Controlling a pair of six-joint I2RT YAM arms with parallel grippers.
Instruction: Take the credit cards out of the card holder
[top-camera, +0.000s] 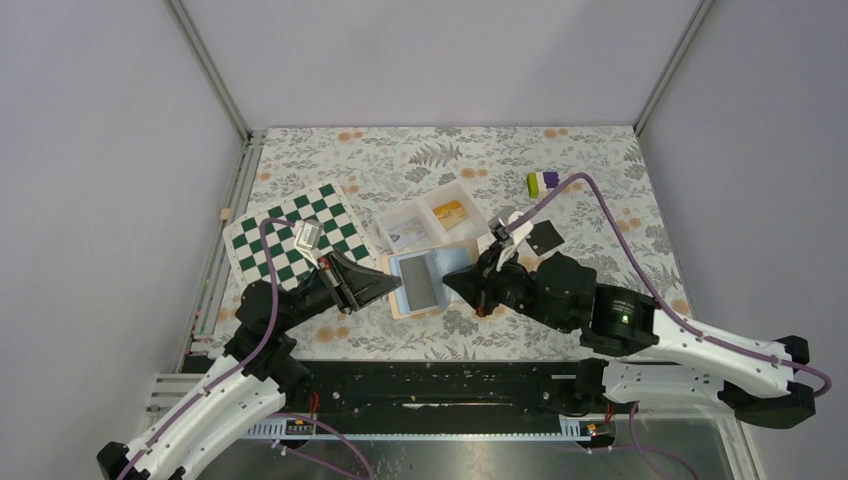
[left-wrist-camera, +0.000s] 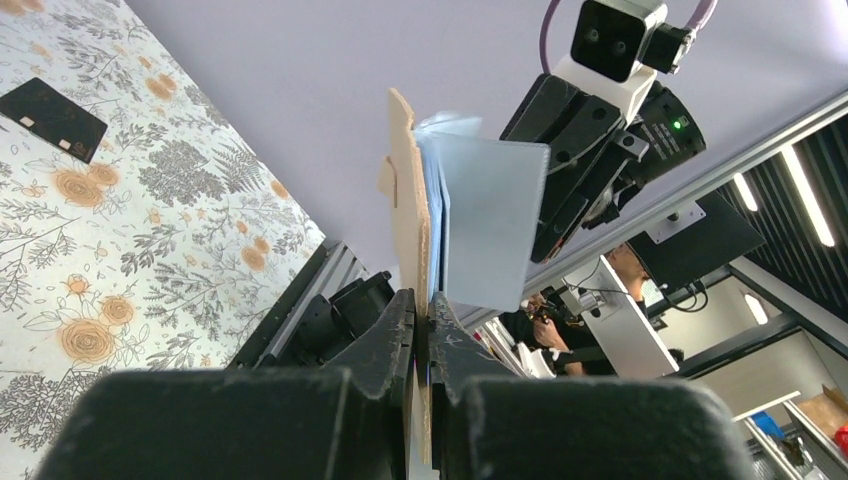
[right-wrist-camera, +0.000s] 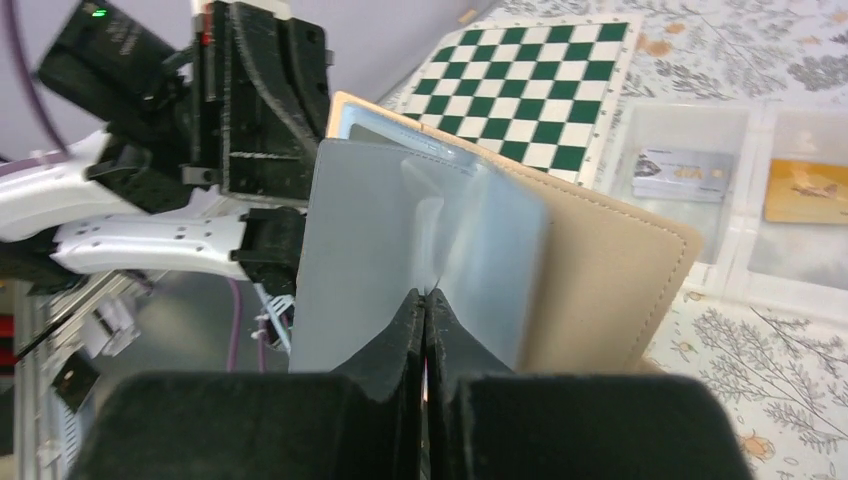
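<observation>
The tan card holder (top-camera: 402, 306) with pale blue sleeves is held upright by my left gripper (top-camera: 393, 282), shut on its edge; in the left wrist view it rises from between the fingertips. My right gripper (top-camera: 448, 278) is shut at a translucent sleeve (right-wrist-camera: 370, 250), which is swung out from the holder; its fingertips appear to pinch the thin sleeve edge, though this is hard to tell. A dark grey panel shows inside the holder in the top view. No card is clearly visible in the holder.
A two-compartment white tray (top-camera: 422, 200) with a pale card and a yellow card (top-camera: 449, 212) lies behind the holder. A checkered board (top-camera: 308, 205) is at left, a black card (top-camera: 545, 236) and a small green-purple box (top-camera: 535, 184) at right. The back of the table is clear.
</observation>
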